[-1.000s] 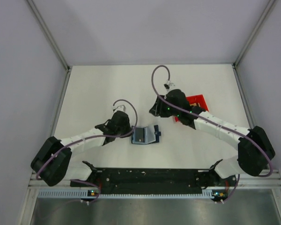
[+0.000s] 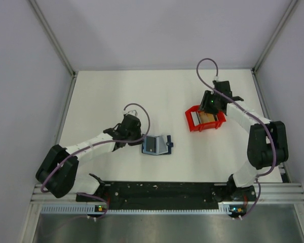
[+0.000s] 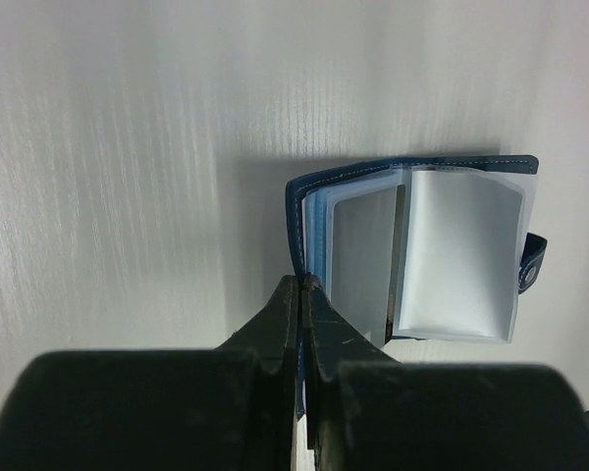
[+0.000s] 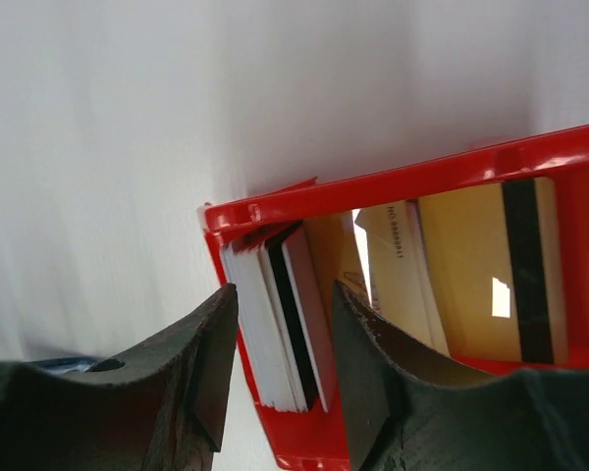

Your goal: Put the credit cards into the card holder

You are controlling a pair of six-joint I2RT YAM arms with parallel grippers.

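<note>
The open card holder (image 2: 157, 145), with dark blue edge and clear sleeves (image 3: 458, 255), lies in the centre of the table. My left gripper is shut at the holder's near edge; whether it grips that edge is unclear. The cards (image 4: 270, 329) stand and lie in a red tray (image 4: 402, 193), white and black ones at one end, tan ones beside them. My right gripper is over that tray, fingers apart, the white and black cards seen between them.
The white table (image 2: 106, 86) is clear at the back and left. The red tray sits at the back right, apart from the holder.
My right gripper has moved right and back from beside the holder to over the red tray. The left arm and holder are nearly unchanged.
</note>
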